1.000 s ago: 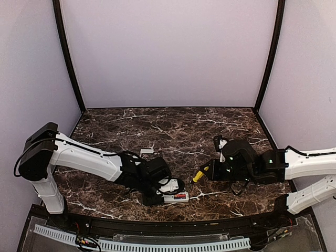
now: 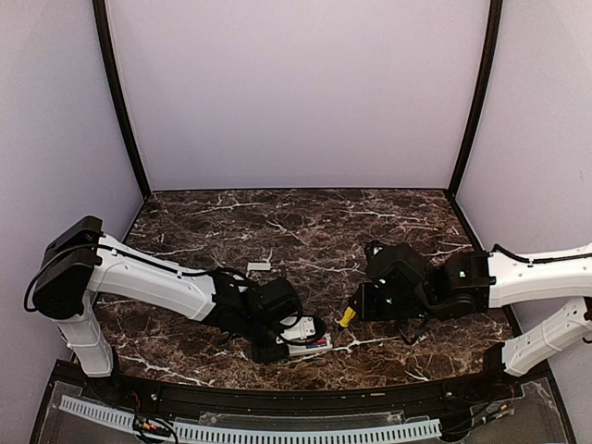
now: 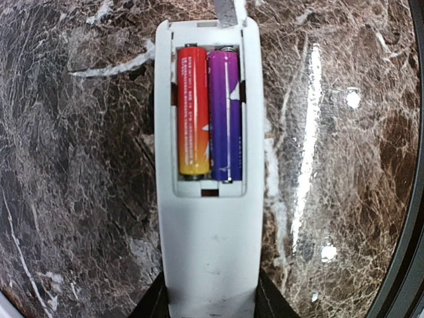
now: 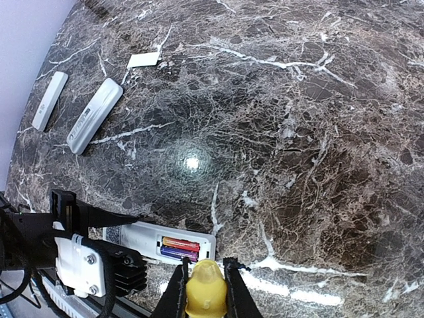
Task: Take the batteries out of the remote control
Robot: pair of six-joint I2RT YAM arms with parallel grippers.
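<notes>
A white remote control (image 3: pixel 211 232) lies on the dark marbled table with its battery bay uncovered. Inside the bay rest a red-yellow battery (image 3: pixel 193 112) and a purple battery (image 3: pixel 225 119), side by side. My left gripper is shut on the remote's closed end. A tool with a yellow handle (image 4: pixel 206 291) is in my right gripper, which is shut on it. At the top of the left wrist view, a flat grey metal tip (image 3: pixel 226 12) appears over the remote's bay end; whether it touches cannot be told.
Farther back on the left lie a larger white remote-like piece (image 4: pixel 95 116), a narrower white piece (image 4: pixel 50 101) and a small white rectangle (image 4: pixel 144 59). Much of the table's middle and right is bare.
My right gripper has moved left with the yellow tool, which now stands a little closer to the remote and steeper. The left arm and remote look unmoved.
</notes>
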